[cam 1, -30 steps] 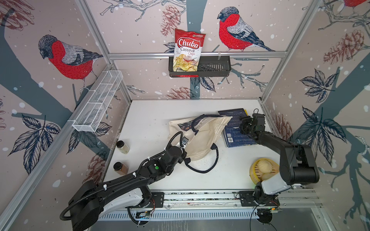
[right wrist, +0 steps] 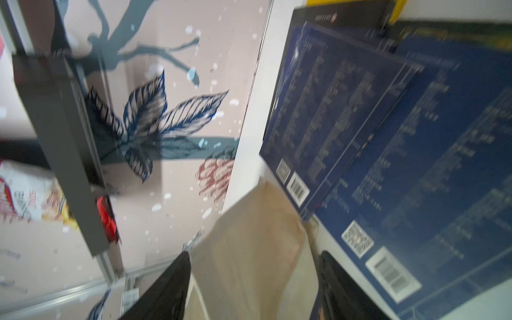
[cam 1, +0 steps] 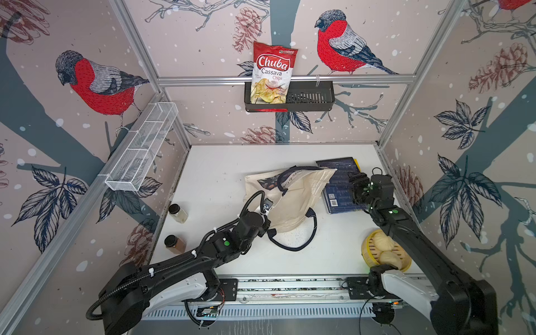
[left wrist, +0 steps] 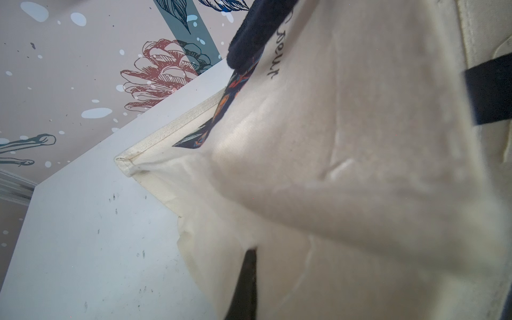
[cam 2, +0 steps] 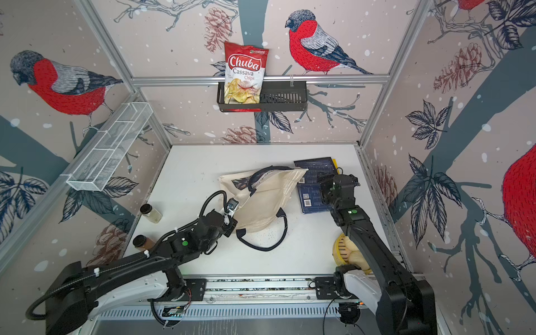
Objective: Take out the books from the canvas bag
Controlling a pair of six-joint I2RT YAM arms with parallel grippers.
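The cream canvas bag (cam 1: 296, 209) with dark handles lies mid-table. My left gripper is at its near left side; one dark finger (left wrist: 246, 288) shows near the picture's centre, against a fold of canvas that hides the other. It looks shut on the cloth. Blue-backed books (cam 1: 340, 192) lie to the right of the bag's opening. From the right wrist, two overlapping blue covers show, an upper book (right wrist: 330, 101) and a larger one (right wrist: 426, 176). My right gripper is open above the books' right side, its gap empty. The bag's inside is largely hidden.
A steamer basket with buns (cam 1: 365, 251) stands at the front right, below the right arm. Two jars, one pale (cam 1: 177, 213) and one brown (cam 1: 174, 244), stand at the left edge. The table behind and left of the bag is clear.
My right gripper has turned and its elbow swung outward to the front right, uncovering more of the steamer. Left arm and bag are still.
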